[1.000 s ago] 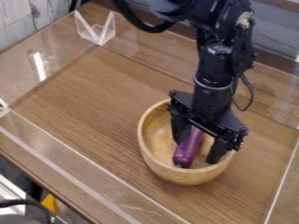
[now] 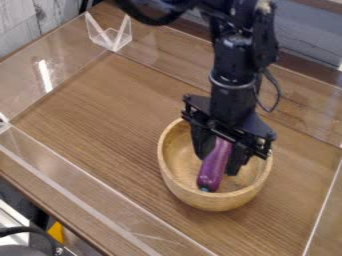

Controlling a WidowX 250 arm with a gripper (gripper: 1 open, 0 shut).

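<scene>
A round wooden bowl (image 2: 179, 184) sits on the table at the lower centre. A purple elongated object (image 2: 211, 174) lies inside it, tilted lengthwise. My black gripper (image 2: 222, 142) is over the bowl, its fingers around the upper end of the purple object, which they partly hide. It appears shut on that object.
A clear wire or plastic holder (image 2: 110, 32) stands at the upper left. The wooden table (image 2: 80, 120) is clear to the left and right of the bowl. Black cables or parts show at the lower left edge.
The gripper has shifted and turned a little over the bowl. The purple object's lower end has stayed in about the same place.
</scene>
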